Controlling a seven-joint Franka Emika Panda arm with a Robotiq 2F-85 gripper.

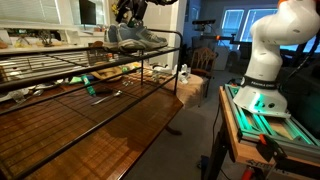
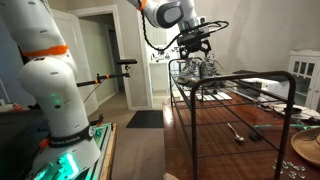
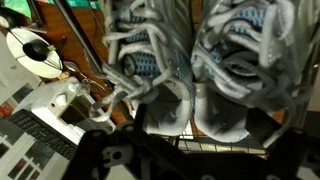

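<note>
A pair of grey shoes (image 1: pixel 138 39) with pale laces and blue tongues sits on the top tier of a dark metal rack (image 1: pixel 60 73). Exterior view 2 shows the same shoes (image 2: pixel 187 73) at the rack's far end. Directly over them is my gripper (image 2: pixel 196 42), pointing down. In the wrist view the two shoes (image 3: pixel 225 122) lie side by side beneath the gripper. Its dark fingers (image 3: pixel 150 158) are spread apart, with nothing held between them. Whether a fingertip touches a shoe cannot be told.
Several utensils, including a spoon (image 2: pixel 235 131), lie on the brown surface (image 1: pixel 90 140) below the top bars. The rack's bars border the shoes. My own white arm (image 1: pixel 262 75) stands on a table at the right in exterior view 1. Open floor lies between the table and the rack.
</note>
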